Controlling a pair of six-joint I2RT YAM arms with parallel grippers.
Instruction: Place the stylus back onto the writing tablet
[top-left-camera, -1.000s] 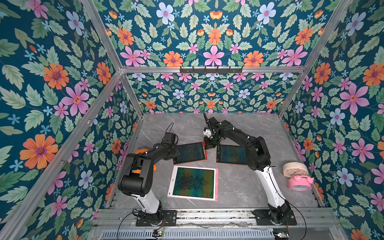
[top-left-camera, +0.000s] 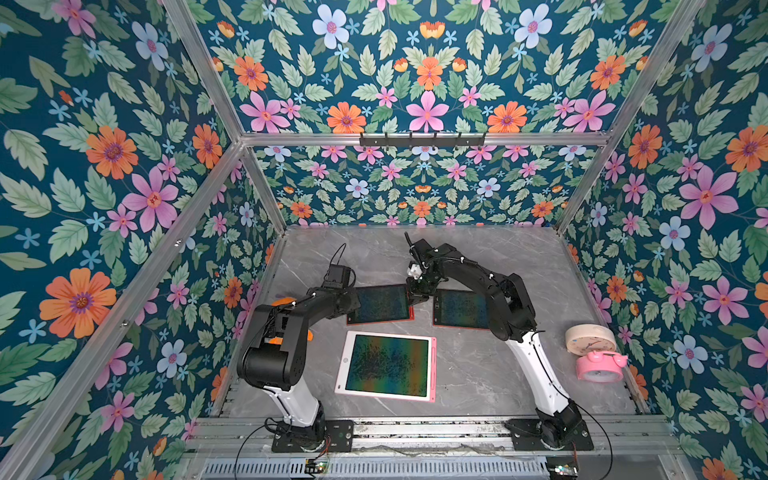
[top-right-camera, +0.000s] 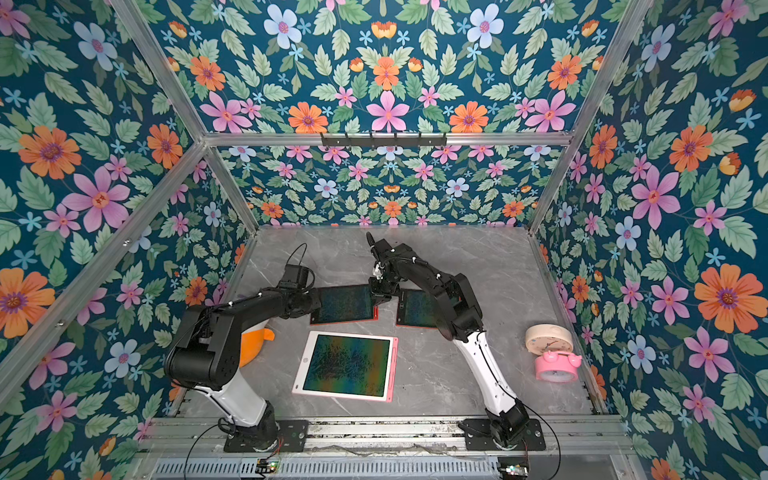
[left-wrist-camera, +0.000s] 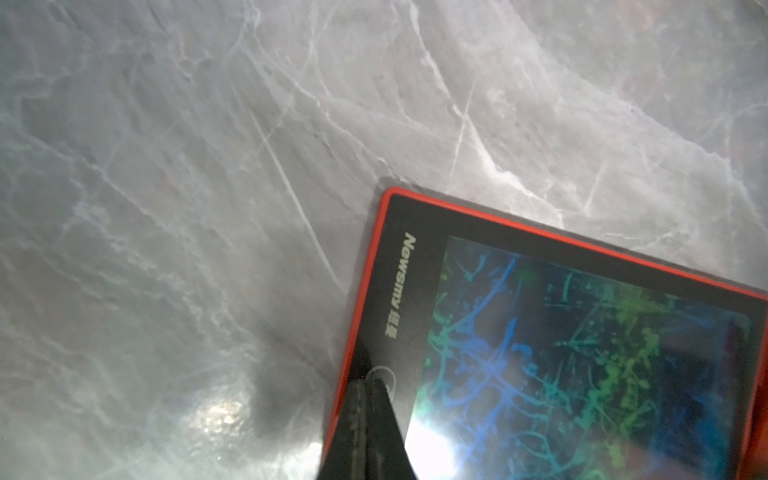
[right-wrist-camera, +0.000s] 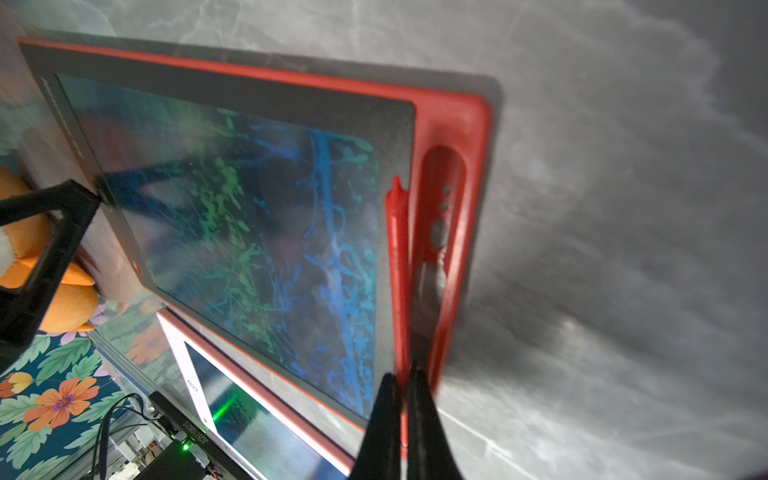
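Note:
The red stylus (right-wrist-camera: 397, 272) is pinched in my right gripper, which is shut on it near its lower part. Its tip points up along the tablet's right edge. In the right wrist view it overlaps the black border just left of the empty red slot (right-wrist-camera: 454, 264), roughly parallel to it; height above the tablet is hard to tell. The red-framed writing tablet (top-left-camera: 382, 304) lies flat on the table. My left gripper is over its opposite end, fingertips together by the round button, nothing visible between them.
A larger white-and-pink tablet (top-left-camera: 344, 374) lies in front. Another dark tablet (top-left-camera: 461, 309) sits right of the slot end, partly under my right arm. Clocks (top-left-camera: 600, 366) stand far right; an orange object (top-right-camera: 254, 345) is by the left arm.
The red-framed tablet has turned slightly, sitting squarer in the top left view.

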